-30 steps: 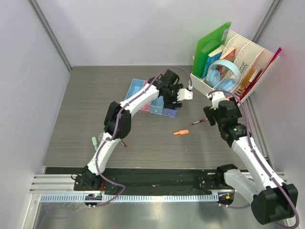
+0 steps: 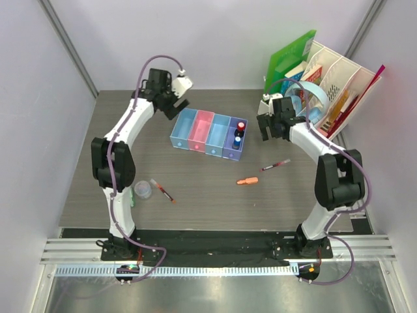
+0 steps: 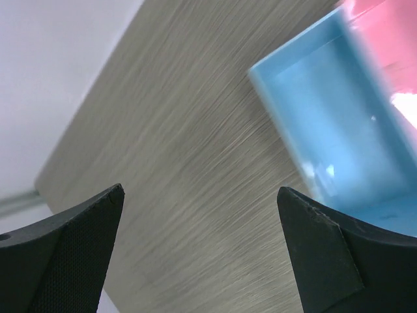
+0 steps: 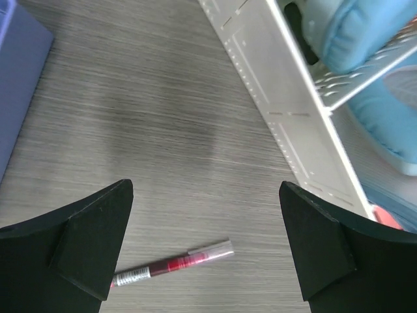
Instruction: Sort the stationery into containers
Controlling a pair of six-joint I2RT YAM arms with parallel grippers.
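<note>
A row of blue, pink, blue and purple compartments stands at the back centre; two small bottles sit in the purple one. My left gripper is open and empty, beside the leftmost blue compartment. Open and empty too, my right gripper hovers between the purple compartment and the white rack. Below it lies a red-and-white pen, with an orange highlighter to its left. Another pen rests at the left front.
Green and blue folders, books and headphones fill the rack at the back right. A clear round container and a green object lie by the left arm. The central front table is clear.
My left gripper has swung left from over the purple compartment to the left end of the row. The right gripper has moved left, toward the row.
</note>
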